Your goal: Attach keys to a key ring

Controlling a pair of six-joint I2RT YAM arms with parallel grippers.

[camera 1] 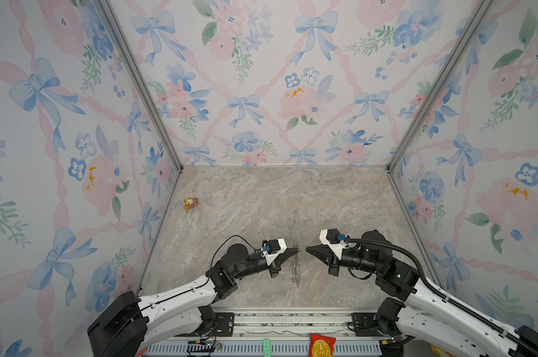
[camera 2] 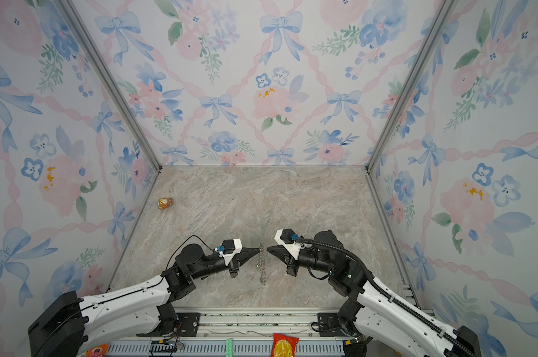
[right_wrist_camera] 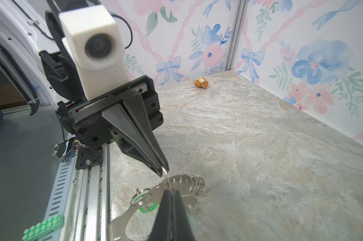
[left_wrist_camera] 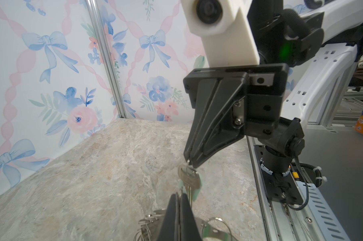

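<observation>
My left gripper (camera 1: 297, 250) and right gripper (camera 1: 307, 250) face each other tip to tip, both shut, low over the table. A silvery bundle of rings and flat metal pieces (camera 2: 261, 270) hangs at the left fingertips. In the right wrist view a thin bright metal bit sticks out between the left fingers; several wire rings (right_wrist_camera: 191, 184) and a flat plate (right_wrist_camera: 119, 229) hang below it. In the left wrist view a blurred key-like piece with a hole (left_wrist_camera: 189, 176) shows just under the right fingers (left_wrist_camera: 207, 132); whether they hold it is unclear.
A small brown figure (camera 1: 190, 203) lies on the tabletop (camera 1: 269, 196) at the far left. Most of the tabletop is clear. On the front rail are a green brick strip (camera 1: 266, 348) and a red packet (camera 1: 321, 345).
</observation>
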